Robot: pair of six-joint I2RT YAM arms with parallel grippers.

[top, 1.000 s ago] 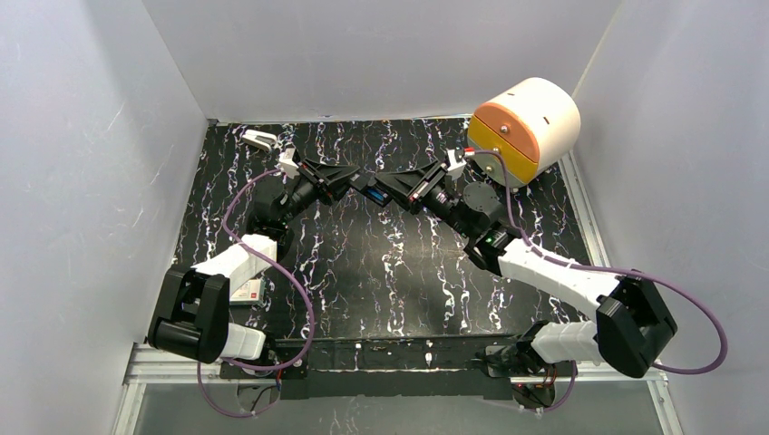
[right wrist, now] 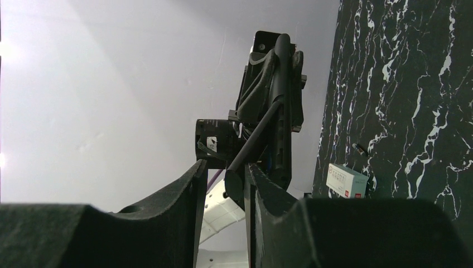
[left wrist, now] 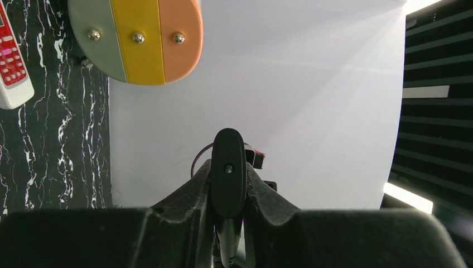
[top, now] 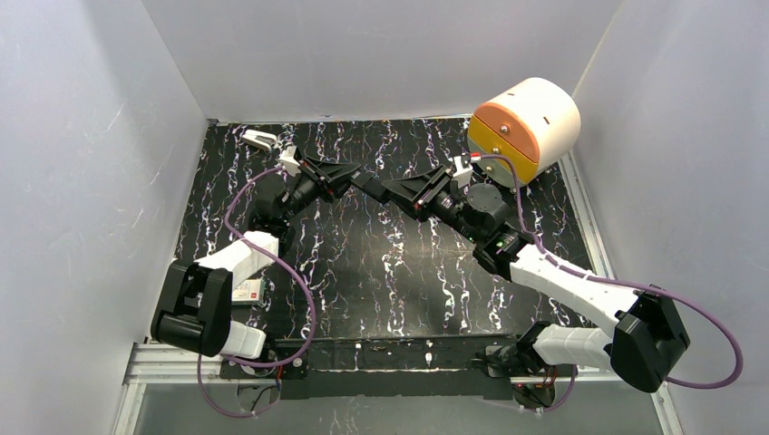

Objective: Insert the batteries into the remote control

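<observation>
In the top view my two grippers meet over the table's middle. My left gripper (top: 349, 178) is shut on a black remote control (top: 370, 188), seen as a dark elongated piece between the arms. My right gripper (top: 396, 190) is at the remote's right end, part open; whether anything is between its fingers is hidden. In the right wrist view a small battery (right wrist: 360, 149) lies on the table beside a white box (right wrist: 346, 180). A white-and-red remote (left wrist: 11, 72) lies on the table in the left wrist view.
A rounded cabinet (top: 528, 127) with coloured drawers stands at the back right. A small white object (top: 259, 139) lies at the back left. The front middle of the table (top: 399, 299) is clear; walls surround it.
My right arm has moved slightly to the right, away from the left gripper. The blue seen at the held remote earlier no longer shows. My left arm is nearly still.
</observation>
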